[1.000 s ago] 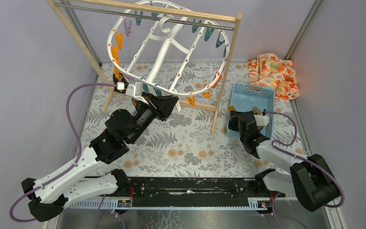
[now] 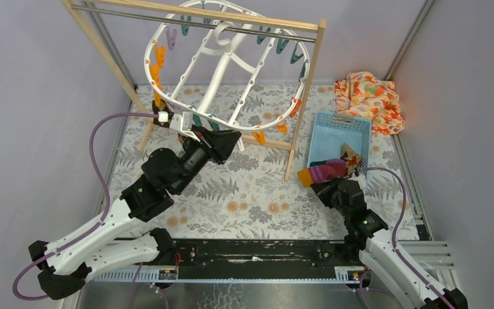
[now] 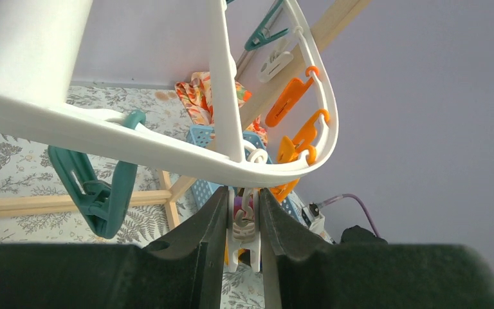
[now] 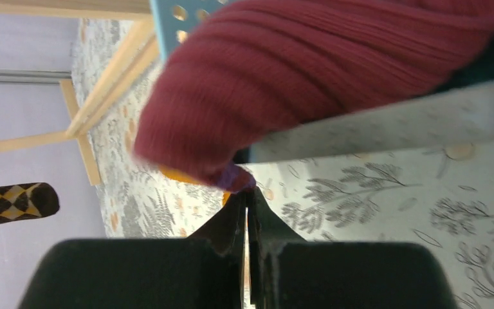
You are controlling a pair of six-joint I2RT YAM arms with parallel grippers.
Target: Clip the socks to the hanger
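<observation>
The white round hanger (image 2: 253,126) with coloured clips hangs from a wooden stand. My left gripper (image 2: 233,136) is at its front rim, shut on a white clip (image 3: 237,248) hanging there. My right gripper is at the blue basket's (image 2: 324,119) front, shut on a sock (image 4: 231,177) with purple and yellow parts; in the top view a red, purple and yellow sock (image 2: 323,171) shows there. A dark checked sock (image 2: 161,114) hangs at the hanger's left, partly hidden by my left arm.
An orange floral cloth (image 2: 368,102) lies behind the basket. The stand's wooden legs (image 2: 296,138) stand left of the basket. The patterned floor in the middle front is clear.
My right gripper has moved toward the front from inside the basket, bringing the colourful sock out to its front edge. The left arm looks still.
</observation>
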